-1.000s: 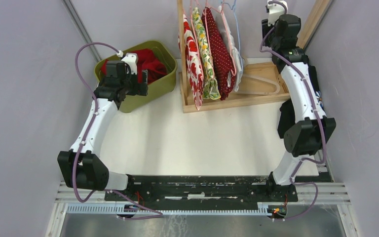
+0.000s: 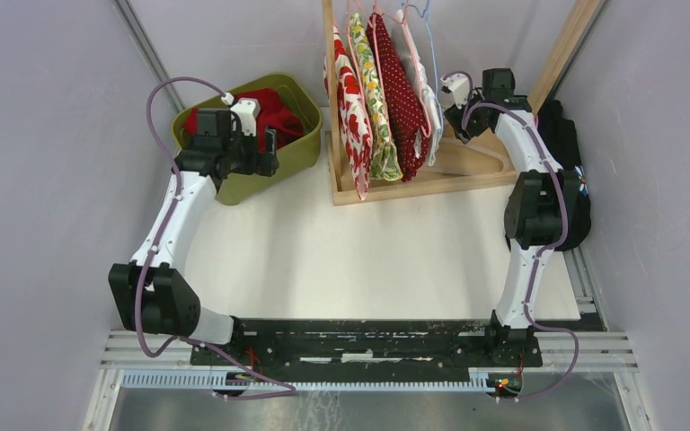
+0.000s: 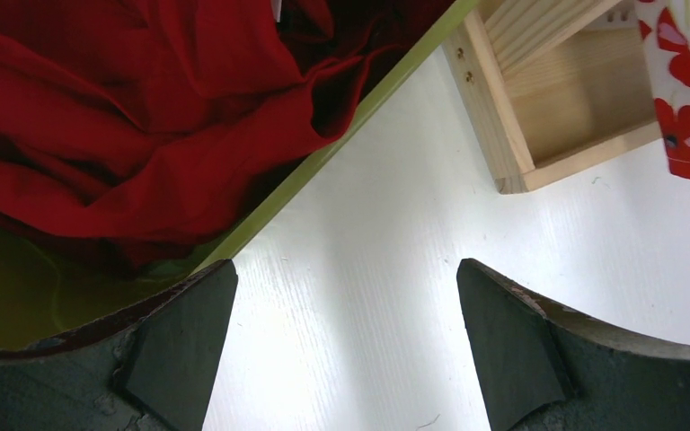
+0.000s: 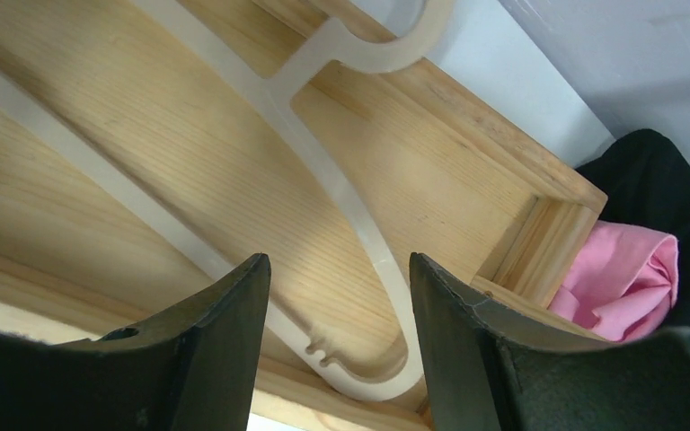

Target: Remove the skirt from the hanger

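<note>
A red garment, perhaps the skirt [image 3: 144, 117] lies crumpled in the green bin [image 2: 265, 180], clear of any hanger. A bare pale hanger [image 4: 346, 197] rests in the wooden tray of the rack, seen below my right gripper. That gripper is open and empty, right of the hanging clothes in the top view. My left gripper stands open by the bin's right side, with nothing between its fingers. Several skirts hang from the rack: red-and-white floral [image 2: 349, 108], yellow floral [image 2: 373, 112], dark red dotted [image 2: 397, 99], and a white garment behind.
A blue hanger [image 2: 431, 45] hangs at the right of the clothes. The rack's wooden base [image 2: 395, 189] and right post [image 2: 568, 49] bound the space there. Black and pink cloth [image 4: 624, 269] lies beyond the rack. The white table [image 2: 359, 260] in front is clear.
My right arm has come down and left, from high by the right post to near the hanging clothes. My left gripper has shifted slightly right.
</note>
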